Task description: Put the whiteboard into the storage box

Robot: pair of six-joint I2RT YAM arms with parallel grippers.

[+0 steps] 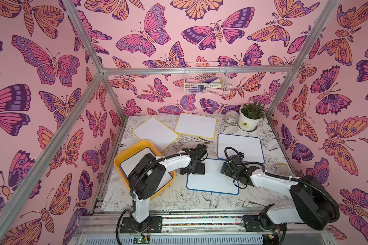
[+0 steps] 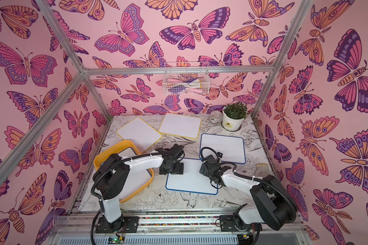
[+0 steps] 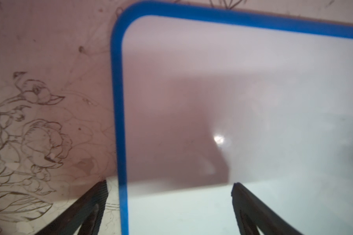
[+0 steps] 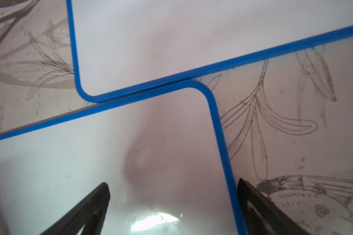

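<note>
A blue-rimmed whiteboard (image 1: 212,179) lies flat on the table between both arms. My left gripper is open over its left edge; the blue rim runs between the fingers, close to the left one. At the opposite end my right gripper stands open, one finger (image 4: 257,207) right by the board's right rim and the other above the white surface. The yellow storage box (image 1: 117,161) is at the left, partly hidden by the left arm, with a whiteboard (image 1: 135,158) lying inside.
Another blue-rimmed whiteboard (image 1: 241,147) lies just behind, its edge close against the first one. Two yellow-rimmed boards (image 1: 155,132) lie at the back. A potted plant (image 1: 249,118) stands at the back right. Bare table shows in front.
</note>
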